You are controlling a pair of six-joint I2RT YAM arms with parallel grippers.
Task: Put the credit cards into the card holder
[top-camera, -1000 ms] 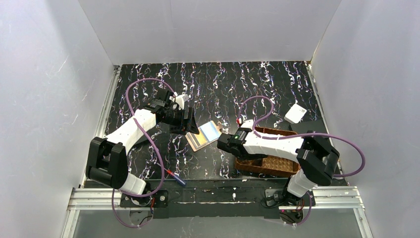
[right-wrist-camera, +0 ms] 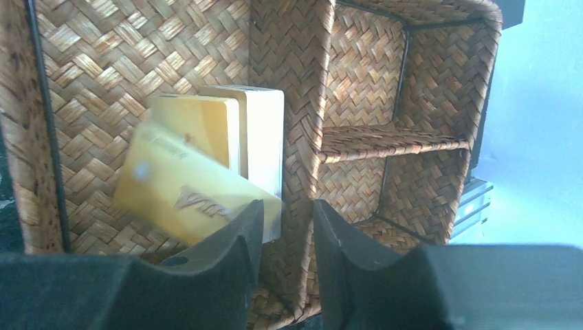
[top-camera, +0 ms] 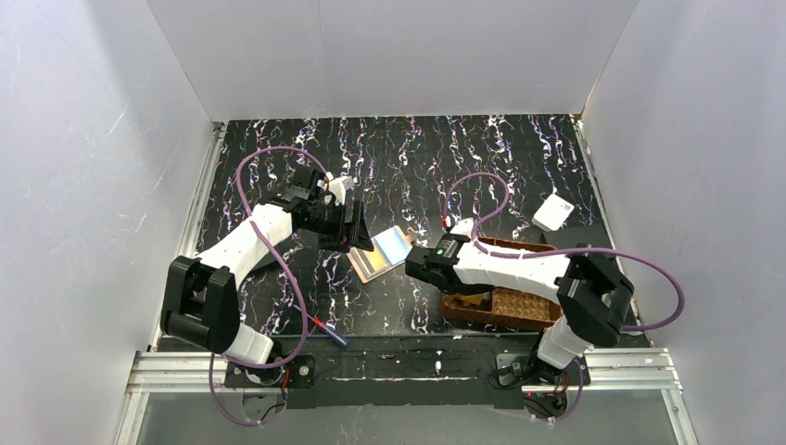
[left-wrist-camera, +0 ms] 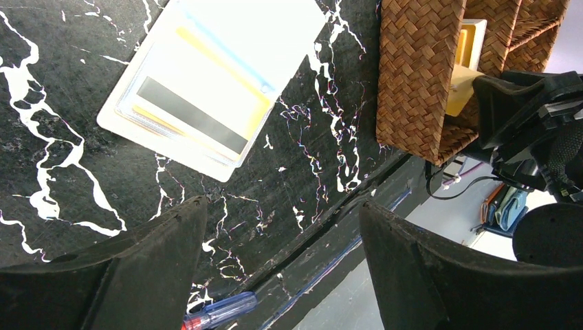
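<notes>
A blurred yellow card (right-wrist-camera: 185, 185) is tilted inside the woven basket (right-wrist-camera: 89, 62), its right corner at the left fingertip of my right gripper. The fingers there stand part open, and the basket weave shows through the gap. In the left wrist view, the yellow card (left-wrist-camera: 459, 89) touches or nearly touches that gripper's tip. Upright behind it are a yellow box-like stack (right-wrist-camera: 196, 127) and a white one (right-wrist-camera: 265, 144). On the table lies a flat pale holder-like piece (left-wrist-camera: 206, 89) with clear layers and coloured strips. My left gripper hangs near it, open and empty.
The basket has a divider (right-wrist-camera: 385, 141) between its right-hand compartments. A blue and red screwdriver-like tool (left-wrist-camera: 223, 309) lies near the front edge. A white block (top-camera: 553, 212) sits at the far right. The table's back middle is clear.
Yellow now shows in the basket beside the right gripper, where the earlier top views show none. The right arm has barely shifted. The left arm and the flat piece are unmoved.
</notes>
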